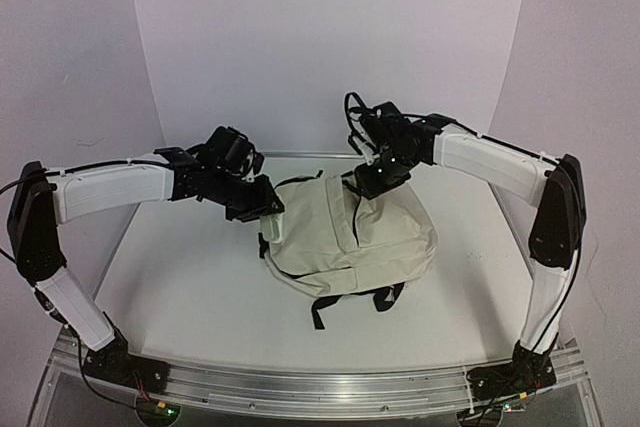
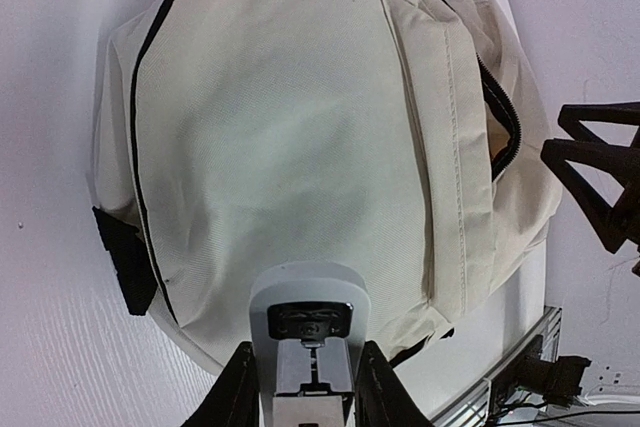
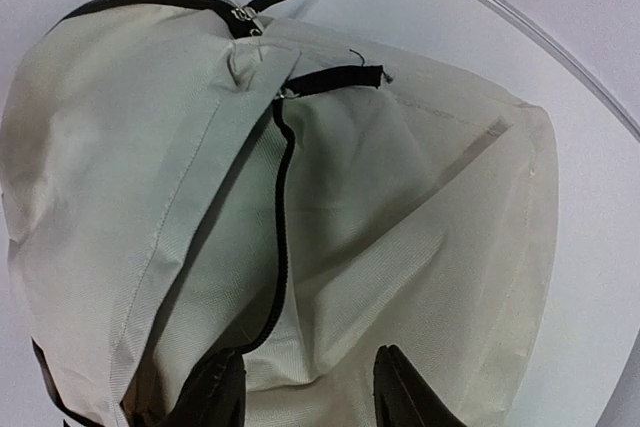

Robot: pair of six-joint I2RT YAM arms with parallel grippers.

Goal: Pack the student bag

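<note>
A beige bag [image 1: 310, 222] with black zippers and straps lies in the middle of the table. Over its left side, my left gripper [image 1: 268, 209] is shut on a pale grey case-like object [image 2: 310, 279], which has a dark recess and a clear section in the left wrist view. What exactly this object is, I cannot tell. Above the bag's upper right part, my right gripper stands open, with no object between its spread fingers. A curved black zipper [image 3: 281, 217] edges a partly open pocket, whose inside is mostly hidden.
Black straps [image 1: 318, 312] stick out at the bag's front edge. Bare white table [image 1: 190, 277] lies to the left and right of the bag. A metal rail [image 1: 320, 387] runs along the front, and grey walls enclose the back and sides.
</note>
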